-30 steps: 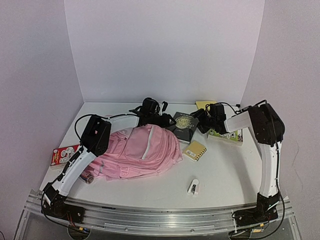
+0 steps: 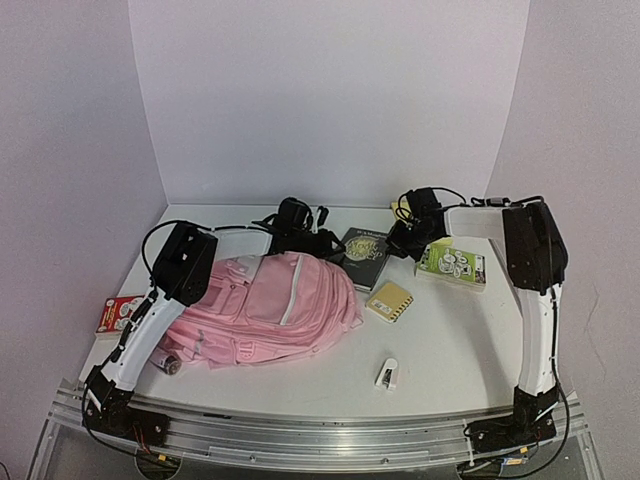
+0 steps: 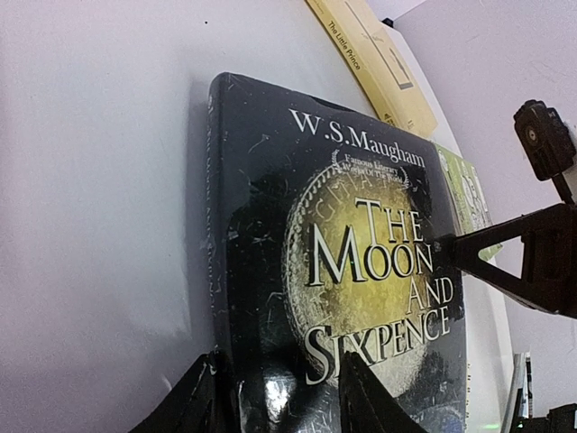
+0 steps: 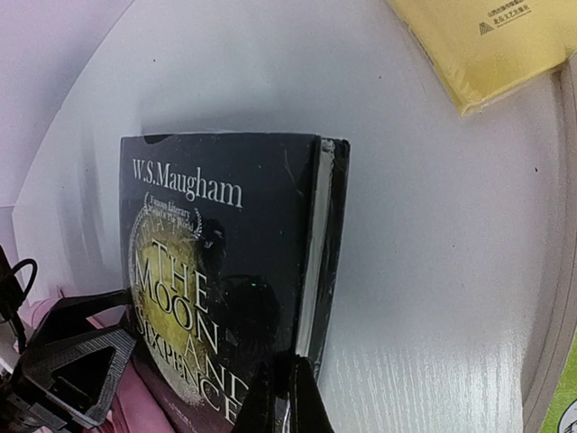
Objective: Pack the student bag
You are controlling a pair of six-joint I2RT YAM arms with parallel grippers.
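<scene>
A black book, The Moon and Sixpence (image 2: 366,258), lies on the table behind and right of the pink bag (image 2: 265,310). In the left wrist view, my left gripper is open at the book's spine, one finger beside the spine and the other over the cover. My right gripper has its fingers close together at the opposite, page-side edge. Whether any of the book is pinched there cannot be told. The bag lies on its side; its opening is not clear from above.
The yellow Little Prince book (image 3: 379,68) and a green book (image 2: 452,267) are at the right. A spiral notebook (image 2: 389,301), a white stapler-like item (image 2: 387,374), a red box (image 2: 120,315) and a can (image 2: 166,361) lie about. The front right is clear.
The black book has turned a little and sits slightly further left than a second ago. My right gripper has shifted left and back; the left one has moved only slightly.
</scene>
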